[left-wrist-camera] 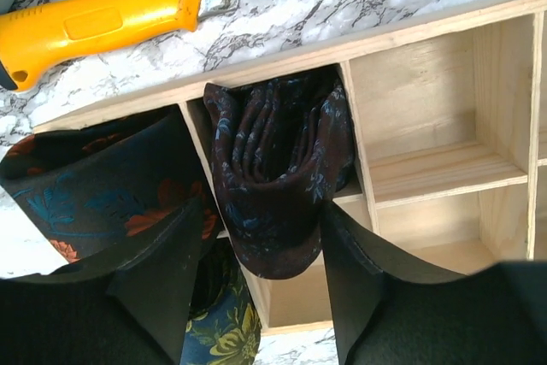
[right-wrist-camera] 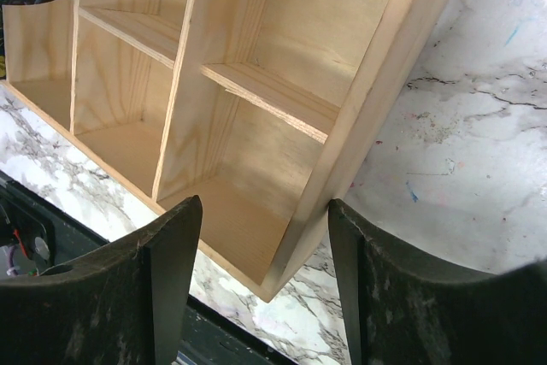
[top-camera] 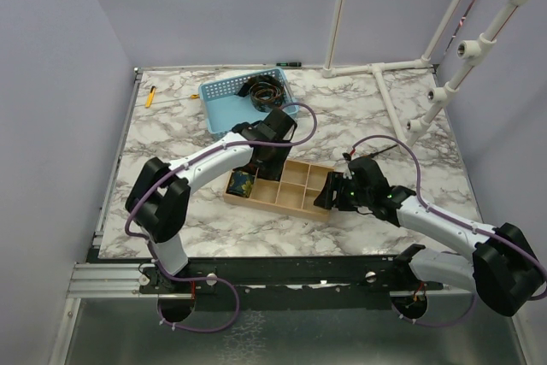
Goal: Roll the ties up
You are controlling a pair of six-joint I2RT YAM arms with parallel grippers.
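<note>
A dark brown tie (left-wrist-camera: 273,220), rolled up with small blue patterns, sits partly in a compartment of the wooden box (left-wrist-camera: 427,181), its near end bulging over a divider. My left gripper is open, one finger to each side of that bulging end; the right-hand finger seems to touch it or nearly so. Left of it lie a dark floral tie (left-wrist-camera: 128,181) and a green-and-yellow floral tie (left-wrist-camera: 224,318) in their own compartments. At the box's right end, my right gripper stands open around the end wall, its right finger close against the wood.
A blue basket (top-camera: 224,108) with coiled ties (top-camera: 267,94) stands behind the box. A yellow-handled cutter (left-wrist-camera: 98,25) lies on the marble beyond the box. The box's right-hand compartments are empty.
</note>
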